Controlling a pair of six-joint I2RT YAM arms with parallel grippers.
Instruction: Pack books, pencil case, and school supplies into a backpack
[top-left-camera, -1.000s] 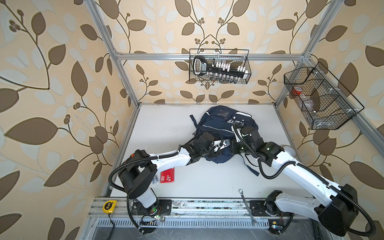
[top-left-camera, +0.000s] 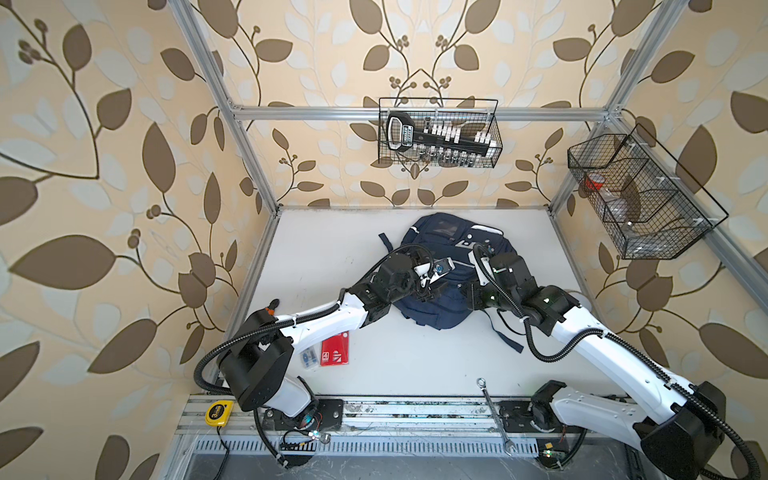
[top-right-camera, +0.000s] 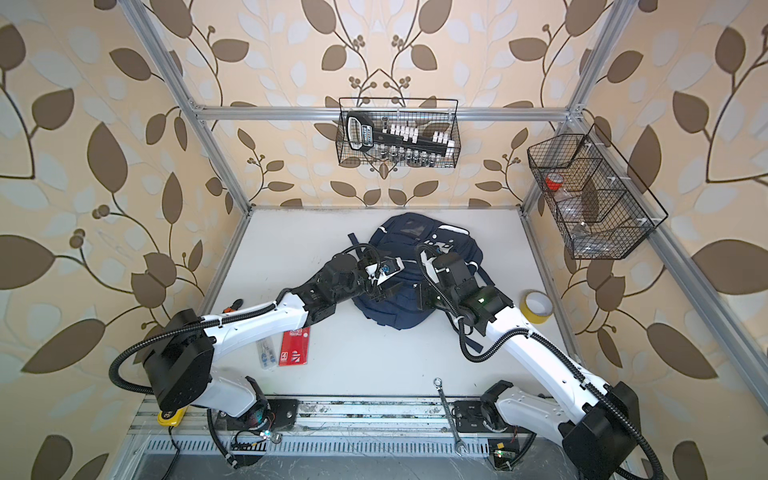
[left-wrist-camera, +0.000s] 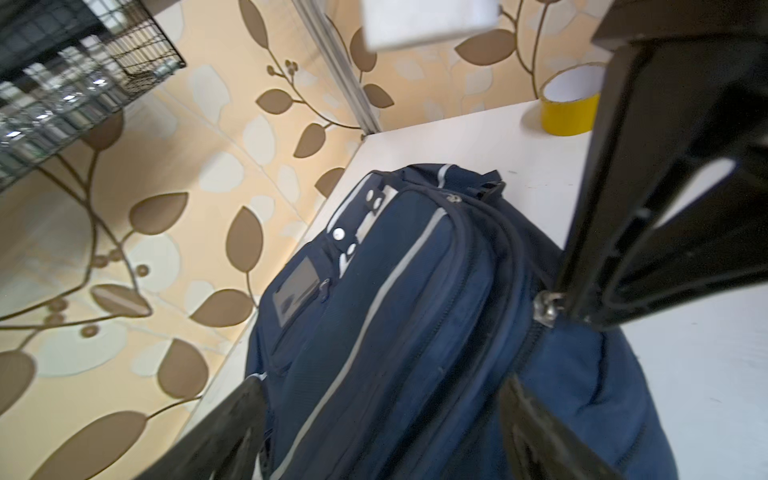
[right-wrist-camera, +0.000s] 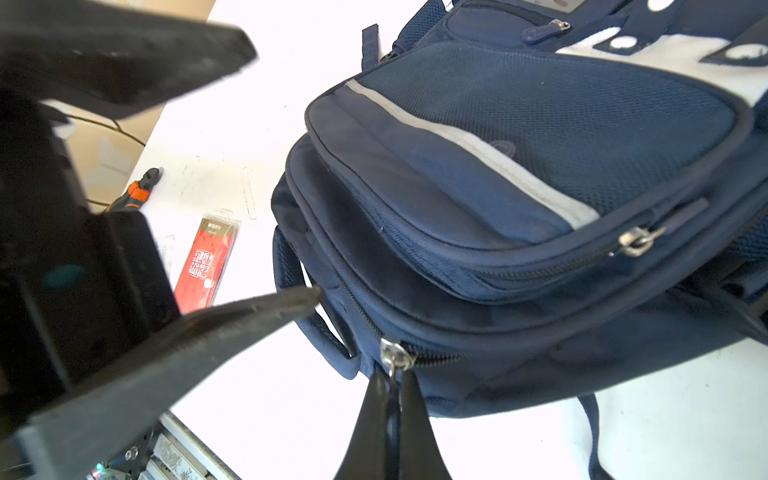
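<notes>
A dark navy backpack lies on the table with its front pockets up. In the right wrist view, my right gripper is shut at its lower edge, with a metal zipper pull at its fingertips. A short stretch of zipper teeth shows beside the slider. My left gripper stands open over the bag, its blurred fingers wide apart and nothing between them. From the right wrist view, the left gripper's two fingers show beside the bag. The inside of the backpack is hidden.
A red packet and a clear pack lie at the front left, near an orange-handled tool. Yellow tape stands at the right edge. A wrench lies at the front rail. Wire baskets hang behind.
My left gripper has drawn back to the left and slightly away from the front, off the right gripper. The right arm has shifted a little to the right. The backpack's lower strap has shifted slightly.
</notes>
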